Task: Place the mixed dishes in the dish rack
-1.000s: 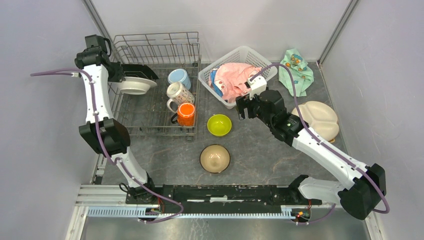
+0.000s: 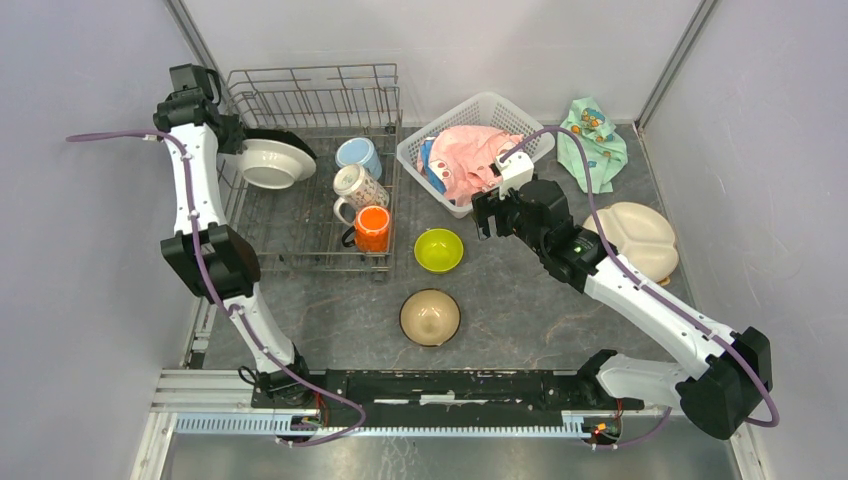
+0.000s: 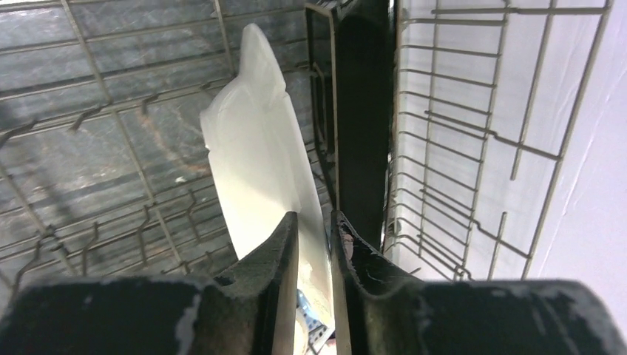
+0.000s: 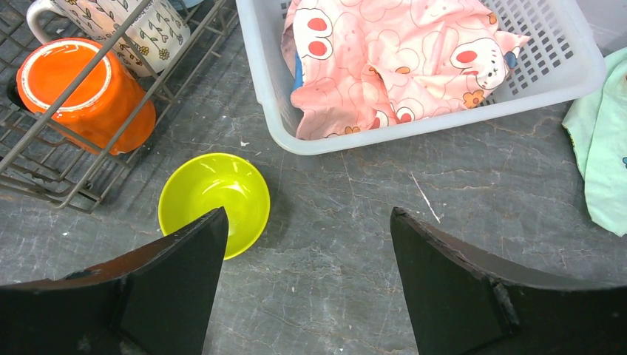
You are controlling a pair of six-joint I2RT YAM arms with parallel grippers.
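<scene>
A white dish (image 2: 275, 165) leans in the wire rack (image 2: 260, 230) at the upper left, beside a black dish (image 3: 362, 111). My left gripper is at the white dish's rim, fingers close about it; whether they grip it is unclear. A blue cup (image 2: 358, 153), a patterned mug (image 2: 355, 184) and an orange mug (image 4: 81, 96) sit in the rack's right side. My right gripper stands open and empty above the worktop, near the lime bowl (image 4: 214, 192). A beige bowl (image 2: 429, 318) lies in front; a divided beige plate (image 2: 640, 235) is at the right.
A white basket (image 4: 259, 66) holding pink cloth stands right of the rack at the back, with a green cloth (image 2: 592, 145) beside it. The middle of the grey worktop is clear between bowls and plate. Walls bound both sides.
My left gripper has shifted toward the back, and the white dish now shows more of its face, tilted differently, covering more of the black dish. The right arm is unchanged.
</scene>
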